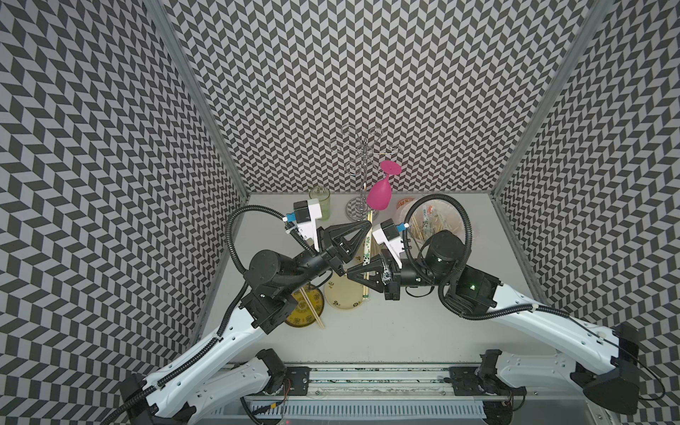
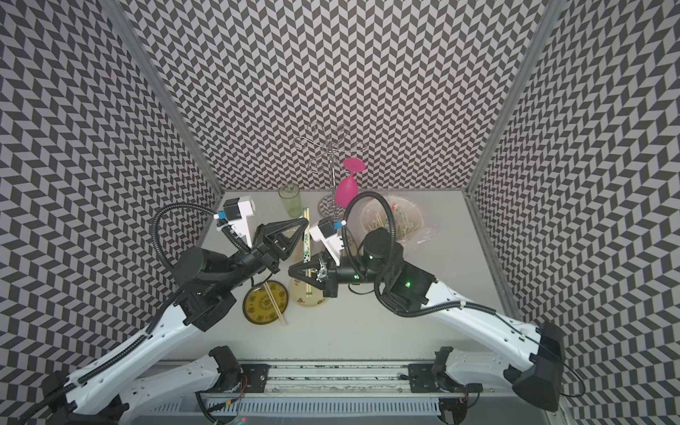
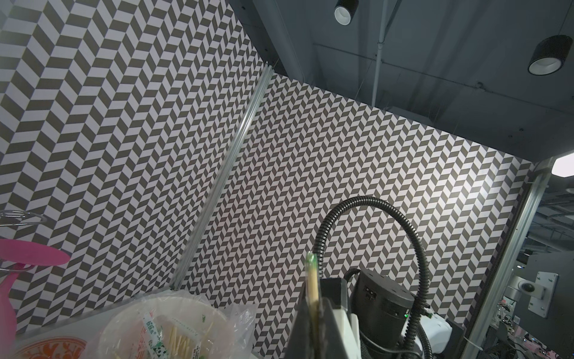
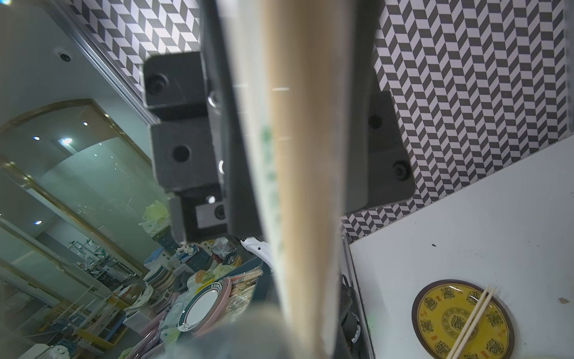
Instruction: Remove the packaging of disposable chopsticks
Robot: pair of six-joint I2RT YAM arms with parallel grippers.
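A packaged pair of chopsticks stands out lengthwise between my grippers in both top views, filling the middle of the right wrist view. My left gripper is shut at its upper part; my right gripper is shut, with its tips at the lower part. Both seem to hold it, though the fingertips are small or blurred. A bare pair of chopsticks lies on the yellow plate at front left.
A cream plate is below the grippers. A metal stand with a pink cup, a green glass and a bowl of chopsticks in plastic stand at the back. The front table is otherwise clear.
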